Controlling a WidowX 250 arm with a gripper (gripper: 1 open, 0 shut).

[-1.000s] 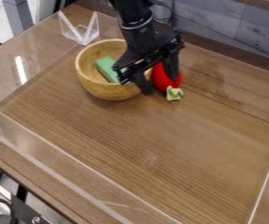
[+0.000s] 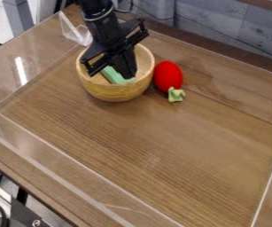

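My black gripper hangs over a wooden bowl at the upper middle of the view, its fingers reaching into the bowl above a green block. The fingers look narrow, but the arm's dark parts overlap, so whether anything is between them is hard to see. A red rounded object lies right of the bowl, with a small light-green piece at its lower edge.
The wooden table is clear across the front and right. A clear plastic item stands at the back left, partly behind the arm. A raised wooden edge runs along the back right.
My gripper has moved left, from beside the red object to over the bowl. The red object and its light-green piece remain to the right.
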